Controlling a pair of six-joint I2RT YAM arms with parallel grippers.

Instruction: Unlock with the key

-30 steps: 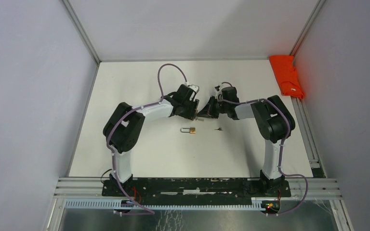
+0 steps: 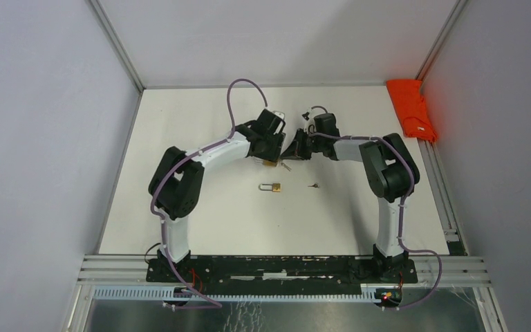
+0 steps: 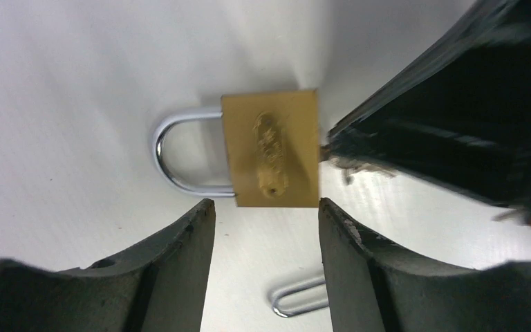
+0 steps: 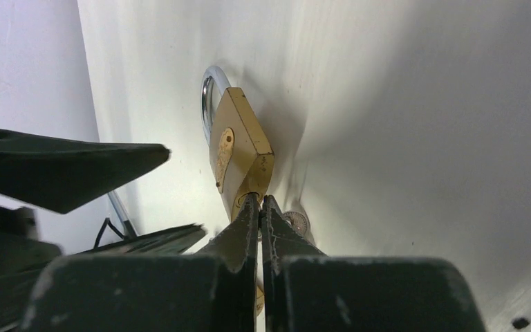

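A brass padlock with a steel shackle lies on the white table, centred in the left wrist view. My right gripper is shut at the padlock's end; small metal pieces, apparently keys, show beside its tips, though how they sit is unclear. My left gripper is over the padlock, fingers apart, with nothing held between them. A second padlock lies nearer the front, and a single small key lies to its right.
The white table is mostly clear at the front and back. A red cloth lies at the back right corner. Both arms crowd the middle.
Over the last second my left gripper has risen toward the back in the top view, uncovering more of the padlock. My right gripper has shifted slightly toward the back.
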